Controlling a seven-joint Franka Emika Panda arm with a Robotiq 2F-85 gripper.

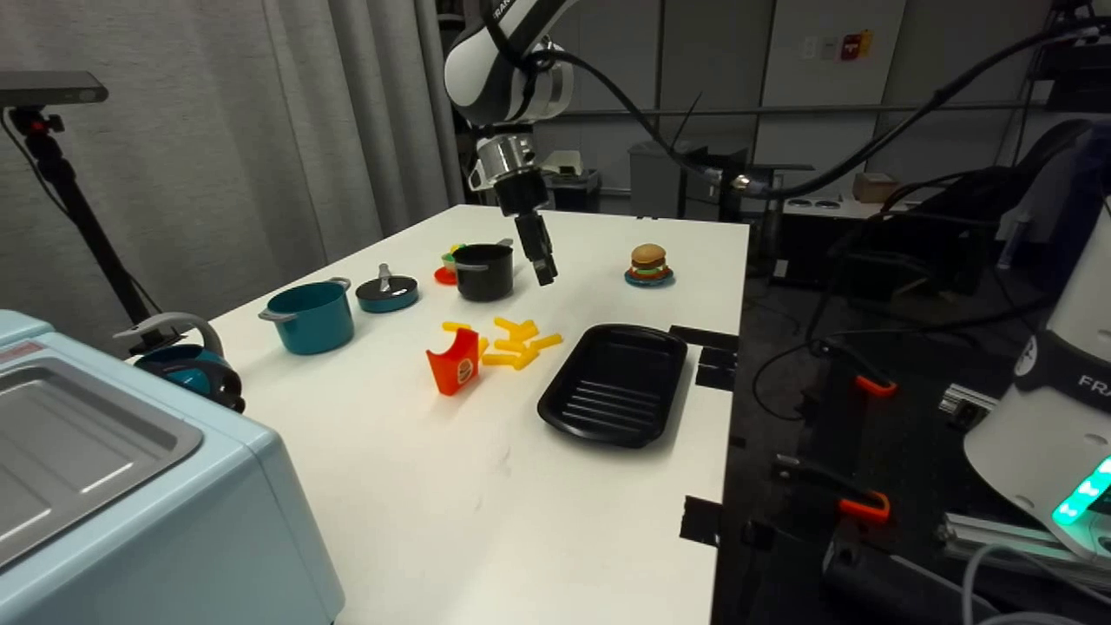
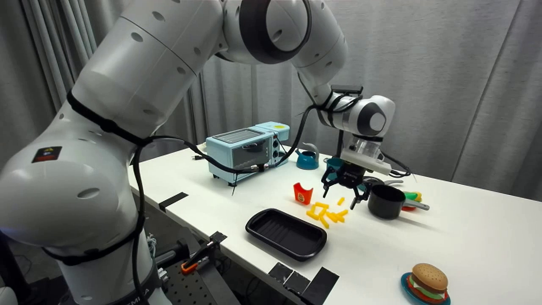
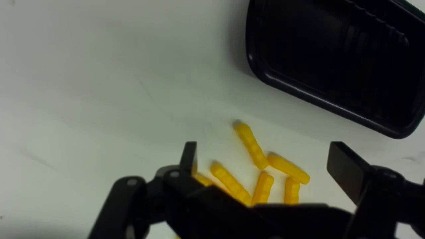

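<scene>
My gripper is open above the table, its two fingers wide apart with nothing held between them. Several yellow toy fries (image 3: 250, 145) lie loose on the table below, partly hidden by the gripper body in the wrist view. The red fries carton (image 1: 454, 361) stands upright beside the fries (image 1: 521, 342). In exterior view 2 the gripper (image 2: 340, 199) hangs near the black saucepan (image 2: 386, 201). A black ribbed tray (image 2: 286, 234) rests close to the fries, empty.
A teal pot (image 1: 315, 316) and an open teal frying pan (image 1: 386, 291) stand along the curtain side. The toy burger (image 1: 648, 262) sits on a small plate. A blue toaster oven (image 2: 244, 150) and kettle (image 2: 307, 158) occupy the other end. White table has yellow fries and black tape strips around the tray.
</scene>
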